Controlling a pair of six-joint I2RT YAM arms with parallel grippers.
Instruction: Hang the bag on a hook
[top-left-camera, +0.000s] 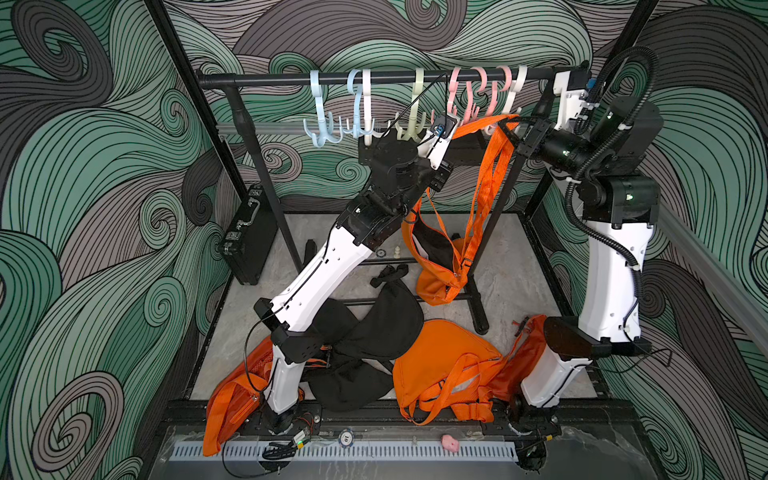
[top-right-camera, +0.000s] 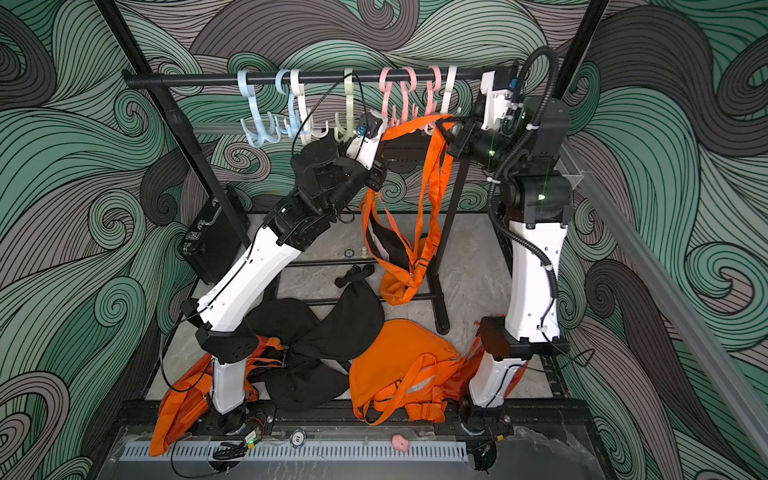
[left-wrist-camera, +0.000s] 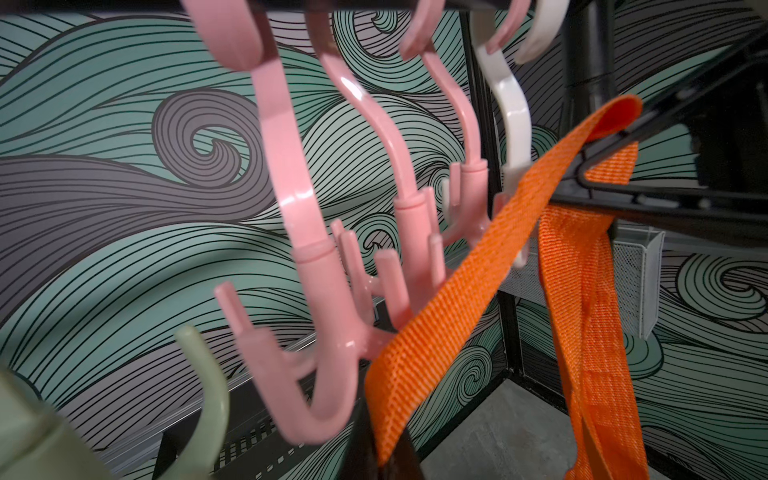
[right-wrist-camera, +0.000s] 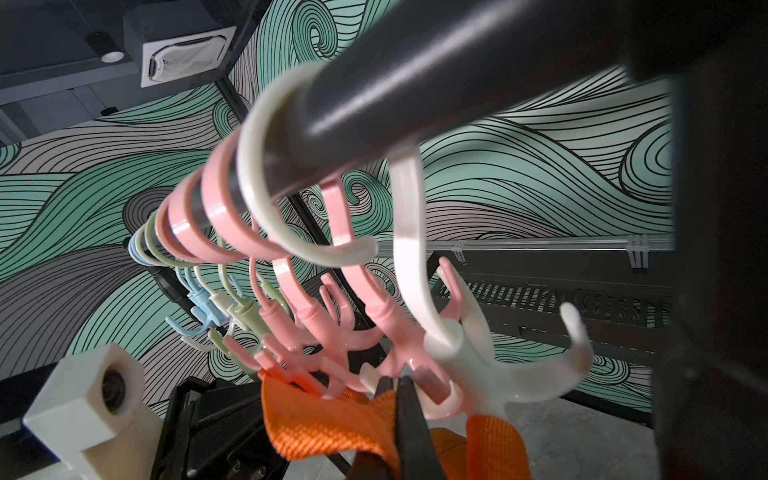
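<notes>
An orange bag hangs in the air in front of the rack, its mouth partly open and its long straps running up to both grippers. In the left wrist view, my left gripper is shut on one end of the orange strap, close beside a pink hook. My right gripper is shut on the strap farther right; in the right wrist view the webbing enters its fingers just below a white hook. Between the grippers the strap stretches across in front of the pink hooks. Whether it touches a prong, I cannot tell.
Blue hooks, a green hook and others hang along the black rail. Another orange bag, black cloth items and more orange bags lie on the floor near the arm bases. A black case stands at left.
</notes>
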